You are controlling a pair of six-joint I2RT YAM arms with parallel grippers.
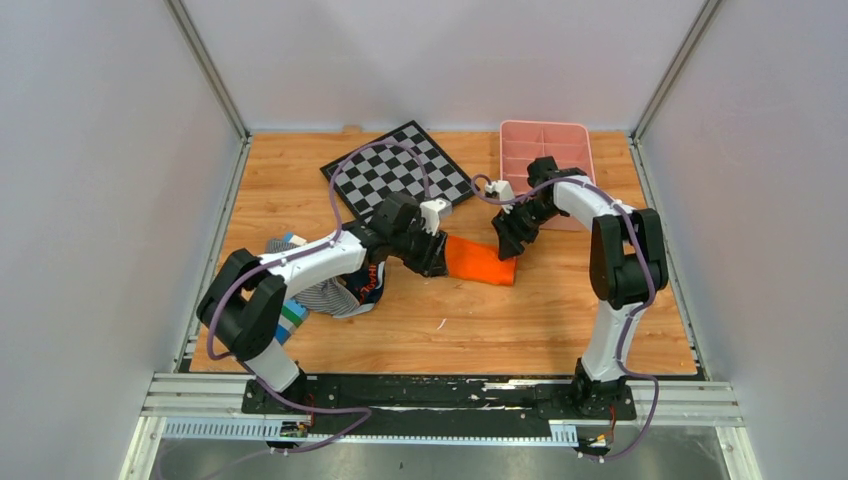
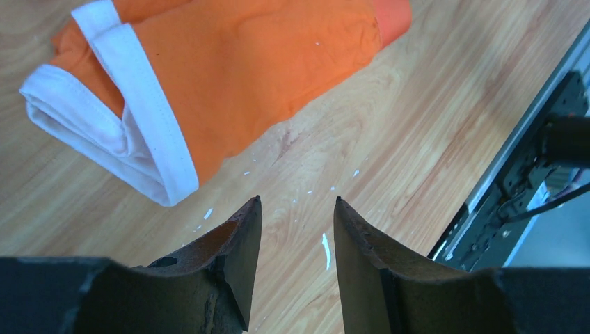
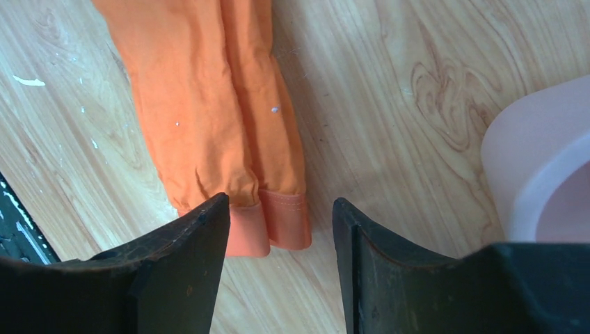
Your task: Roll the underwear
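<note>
The orange underwear [image 1: 482,265] lies folded flat on the wooden table, its white waistband [image 2: 158,118] showing in the left wrist view and salmon hems in the right. My open left gripper hangs over its left end, with bare wood between the fingertips in its own view. My open right gripper is over the right end, the hems lying beneath and between its fingertips as seen from the wrist.
A pink compartment box [image 1: 545,134] stands behind my right arm. A checkerboard [image 1: 395,160] lies at the back. Other folded clothes [image 1: 338,297] lie at left, under my left arm. The front middle of the table is clear.
</note>
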